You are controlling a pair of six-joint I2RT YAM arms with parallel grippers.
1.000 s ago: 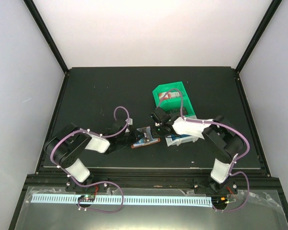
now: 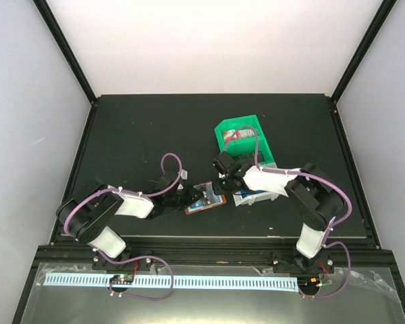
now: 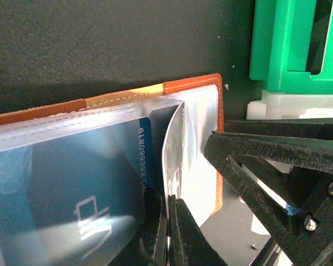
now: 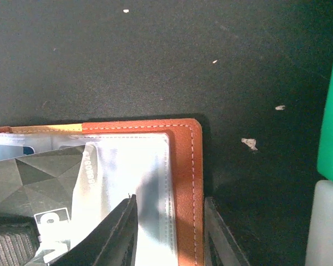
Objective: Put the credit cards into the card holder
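Note:
The open card holder [image 2: 206,207] lies on the dark table between both grippers, with a brown stitched border [image 4: 183,160]. In the left wrist view a dark blue card [image 3: 100,183] sits under clear plastic on the left. A thin clear sleeve page [image 3: 173,149] stands on edge, its near edge running into my shut left gripper. The right wrist view shows a dark, faceted card [image 4: 39,183] on the holder's left part. My right gripper is part open, its fingertips on either side of the holder's right border; touching or not, I cannot tell.
A green bin [image 2: 258,125] stands behind and right of the holder, with a red-and-white item [image 2: 238,135] in it. A whitish container [image 2: 260,197] adjoins its front, partly under the right arm. The table's left and back are free.
Over the last second the left arm has shifted slightly, its elbow a little to the left. The holder has shifted a little toward the front, and the right arm looks almost unmoved.

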